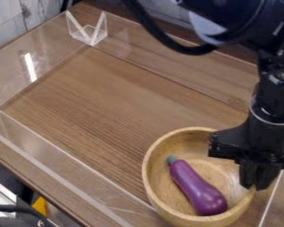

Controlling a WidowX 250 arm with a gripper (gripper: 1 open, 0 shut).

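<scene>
A wooden bowl (169,199) sits at the bottom right of the camera view, holding a purple eggplant (197,186) with a teal stem end, lying on a slant toward its left side. My black gripper (251,173) is over the bowl's right rim at the right of the view. I cannot tell whether its fingers are open or shut; the eggplant lies apart from them, to their left.
The wooden table (97,97) is clear across its middle and left. A clear plastic piece (88,29) stands at the far top left. A transparent edge runs along the table's left and front sides.
</scene>
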